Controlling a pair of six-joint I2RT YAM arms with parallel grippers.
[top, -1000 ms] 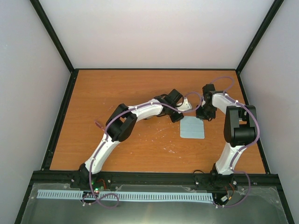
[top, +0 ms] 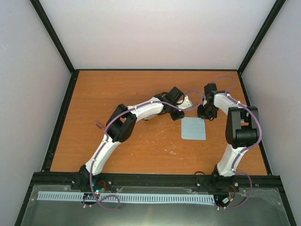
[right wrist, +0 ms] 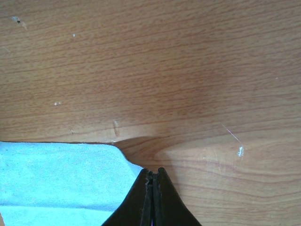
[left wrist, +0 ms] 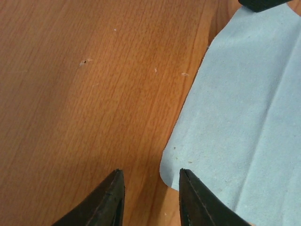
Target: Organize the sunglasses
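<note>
A pale blue cloth (top: 193, 132) lies on the wooden table, creased, with its corner near both grippers. My left gripper stands open just over the cloth's edge, nothing between its fingers. My right gripper is shut at the cloth's corner; whether any cloth is pinched between the tips I cannot tell. In the top view both wrists sit close together above the cloth. Sunglasses are not clearly visible; a pale object under the left arm is mostly hidden.
The wooden table (top: 108, 89) is largely bare at the back left and front middle. A small reddish item lies at the left, partly behind the left arm. Dark frame rails border the table.
Both wrists have shifted very slightly toward the back of the table in the top view. The cloth lies in the same place.
</note>
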